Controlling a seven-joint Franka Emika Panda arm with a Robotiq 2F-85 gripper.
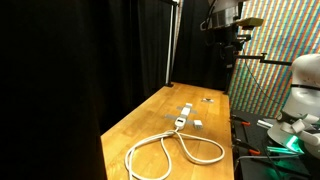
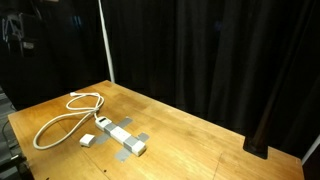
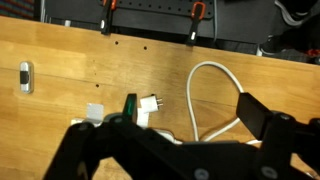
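Observation:
A white power strip lies on the wooden table, its white cord looping away over the wood. Beside the strip sits a small white plug adapter, apart from it; the wrist view shows the adapter with prongs at one side. High above the table's right side, my gripper hangs clear of everything. From the wrist, the gripper has its dark fingers wide apart, with table, adapter, cord and part of the strip visible below. The gripper body hides part of the strip there.
Flat grey patches lie around the strip. A small grey-and-white item rests near the table's left side in the wrist view. Black curtains line the back. Much of the table is bare.

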